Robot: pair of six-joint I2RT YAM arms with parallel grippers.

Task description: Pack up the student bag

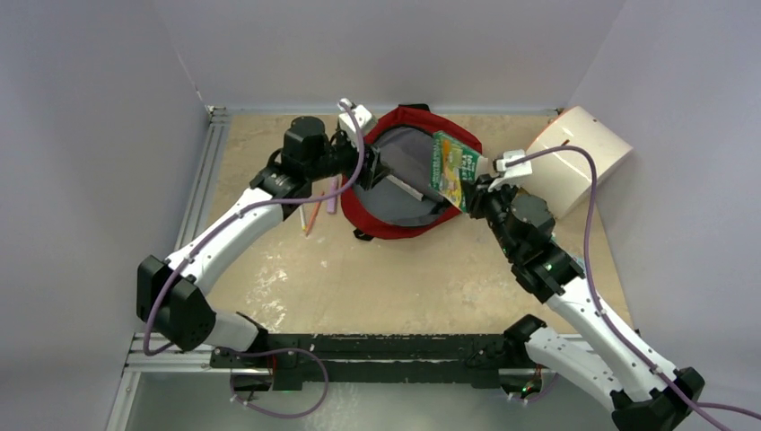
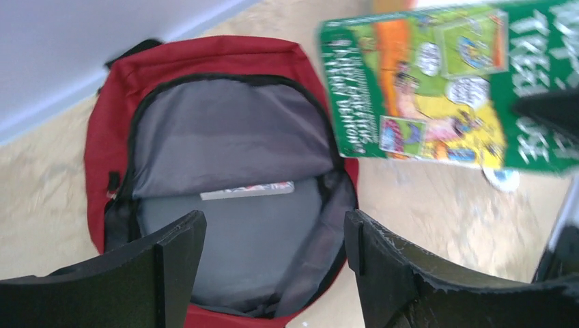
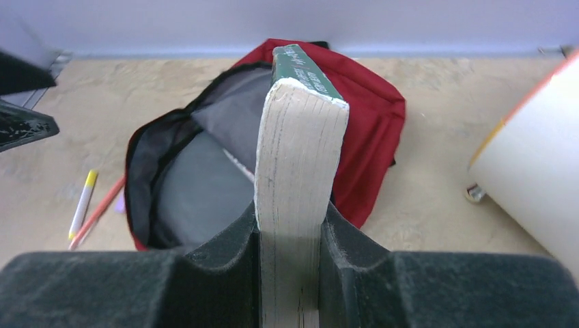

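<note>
A green book (image 1: 451, 167) with a colourful cover hangs over the right part of the red and grey bag (image 1: 381, 221). My right gripper is shut on it, gripping the page-edge side; the white pages (image 3: 298, 150) face the right wrist view. My left gripper stands open over the bag's left side, nothing between its fingers. The bag lies unzipped, its grey inside showing. A thin white item (image 2: 247, 191) lies in it, partly under the grey flap. In the left wrist view the book (image 2: 437, 89) is at the upper right.
A yellow-capped pen (image 3: 83, 203), a reddish pencil (image 3: 101, 208) and a purple item (image 1: 332, 195) lie left of the bag. The white cylinder (image 1: 581, 157) stands at the back right. Bare table (image 1: 377, 283) spreads in front of the bag.
</note>
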